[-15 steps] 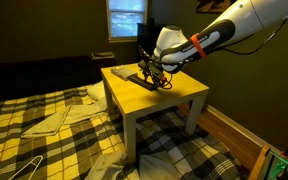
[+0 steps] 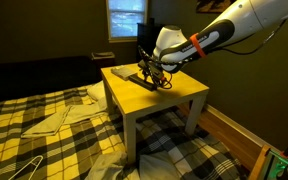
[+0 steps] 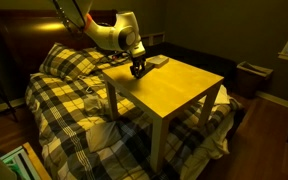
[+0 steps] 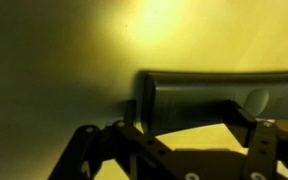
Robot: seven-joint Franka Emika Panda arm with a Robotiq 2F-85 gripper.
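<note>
In the wrist view a dark, flat, oblong object [image 4: 199,92] with a rounded grey mark near its right side lies on the pale tabletop. My gripper is over it, its two fingers well apart, so the fingers stand part open. The left fingertip is by the object's left end; the right one overlaps its face. Whether either finger touches it cannot be made out. From outside, the gripper [image 2: 156,79] is low over the table, near the dark object [image 2: 141,81]. In the second exterior view the gripper [image 3: 138,70] hangs close above the table's edge.
A pale box-like item [image 3: 157,61] rests on the table [image 3: 179,85] near the gripper. Much of the tabletop is bare. Around the table are a bed with a plaid cover [image 3: 69,105] and crumpled cloth [image 2: 156,165].
</note>
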